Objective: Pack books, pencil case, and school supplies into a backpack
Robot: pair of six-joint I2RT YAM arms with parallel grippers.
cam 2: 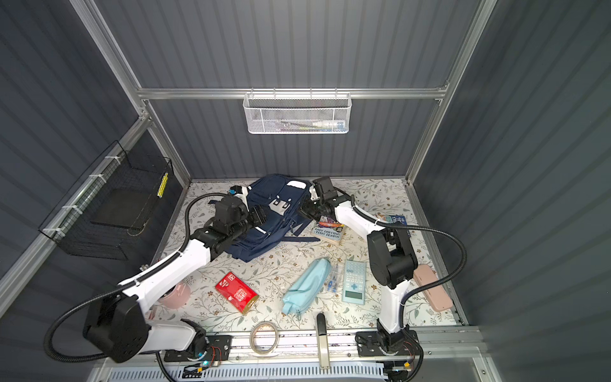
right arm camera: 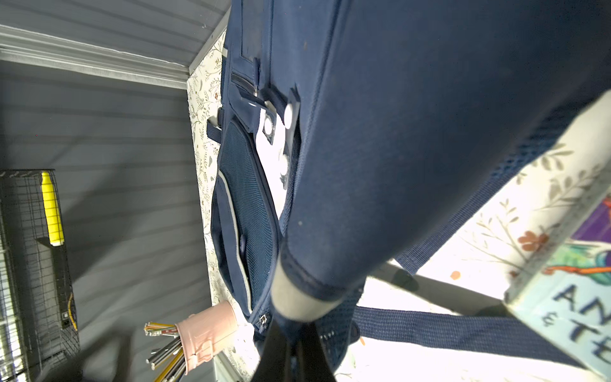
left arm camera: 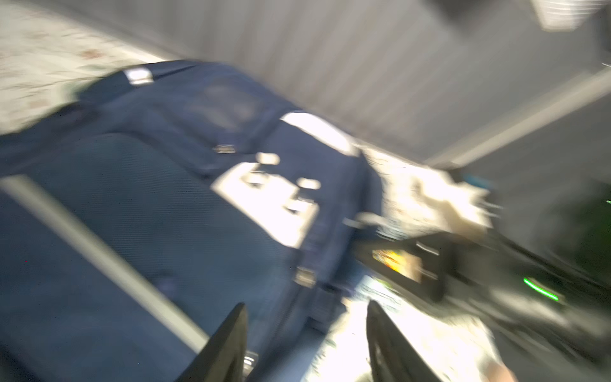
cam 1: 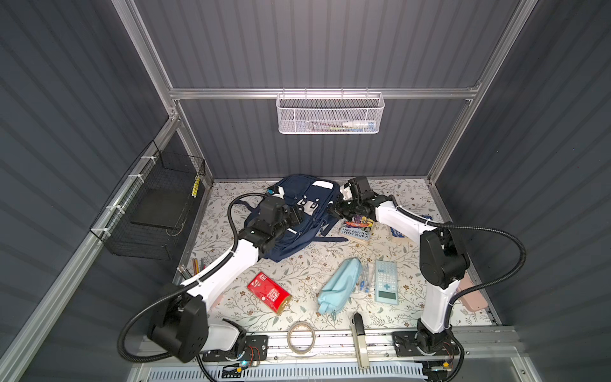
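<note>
The dark blue backpack [cam 1: 299, 222] lies at the back of the table, its front panel facing up. Over its left part hangs my left gripper, part open with nothing between its fingers; that wrist view is blurred. At the bag's right side, my right gripper is shut, with the bag's blue side fabric drawn to a point at its fingertips below a pale trim. Toward the front lie a red packet [cam 1: 269, 292], a light blue pencil case [cam 1: 340, 286] and a pale blue calculator [cam 1: 385, 282]. A book [cam 1: 356, 232] lies right of the bag.
Blue pens [cam 2: 332, 280] lie beside the calculator, and a pink case [cam 2: 432, 287] at the right edge. A pink cup of pencils [right arm camera: 207, 334] stands front left. Another book [cam 2: 396, 220] lies partly behind the right arm. Bare table separates bag and pencil case.
</note>
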